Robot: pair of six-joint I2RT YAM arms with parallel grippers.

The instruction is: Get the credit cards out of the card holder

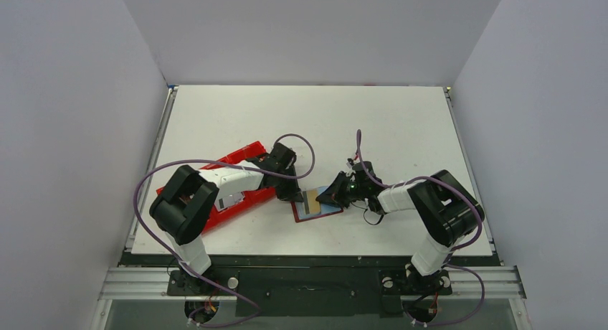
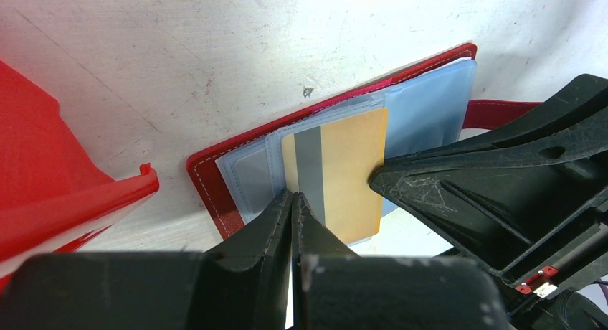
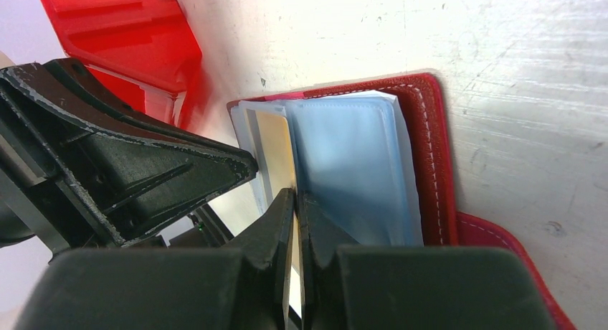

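Observation:
The red card holder (image 1: 317, 214) lies open on the table between my grippers, its clear blue sleeves (image 3: 348, 158) showing. A tan card with a grey stripe (image 2: 351, 165) sits in a sleeve. My left gripper is shut at the card's left edge, with nothing clearly between its fingers. My right gripper is shut, its tips against the card's edge beside the blue sleeves; whether anything thin is between them is hard to see.
A red tray (image 1: 236, 211) with compartments lies on the left, under my left arm, close to the card holder. The white table (image 1: 323, 115) is clear at the back and the right.

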